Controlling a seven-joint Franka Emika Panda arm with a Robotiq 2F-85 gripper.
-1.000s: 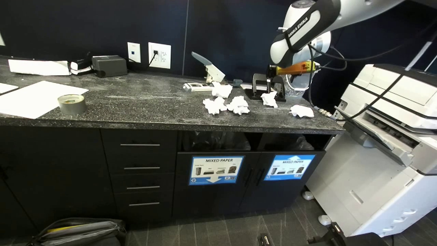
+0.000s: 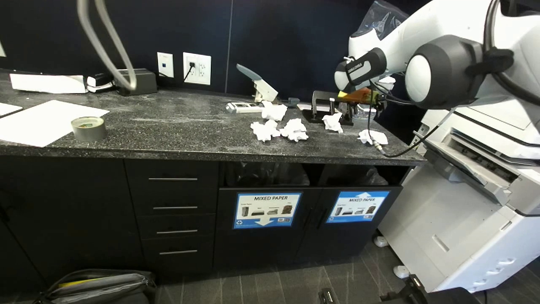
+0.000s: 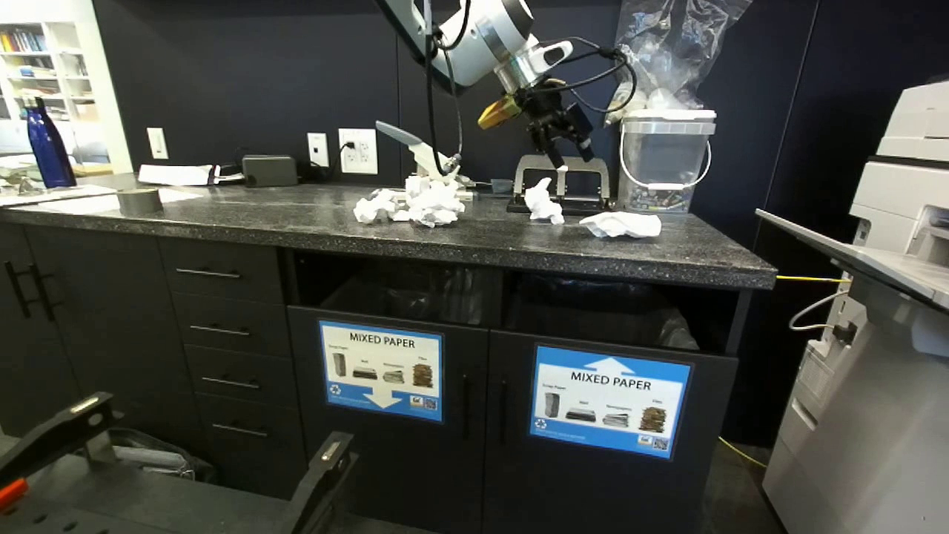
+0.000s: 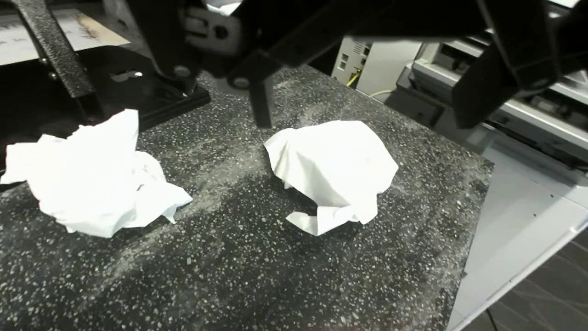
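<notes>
My gripper is open, its two fingers wide apart at the top of the wrist view, with nothing between them. A crumpled white paper lies on the counter just beyond that gap, near the counter's right end. To its left is another crumpled paper, beside the black hole punch. In exterior view 2 the gripper hangs tilted above the counter, in front of the hole punch and above these two papers. Several more crumpled papers are gathered farther left.
A clear bucket stands at the back right. Behind the paper group is a stapler. Open bin slots lie below the counter front, and a printer stands off its right end. Left-middle counter space is largely clear.
The arm has swung and tilted, its wrist and orange part shifting slightly and lowering in exterior view 1. Its hanging cable has moved left, over the rightmost paper. The papers look unmoved.
</notes>
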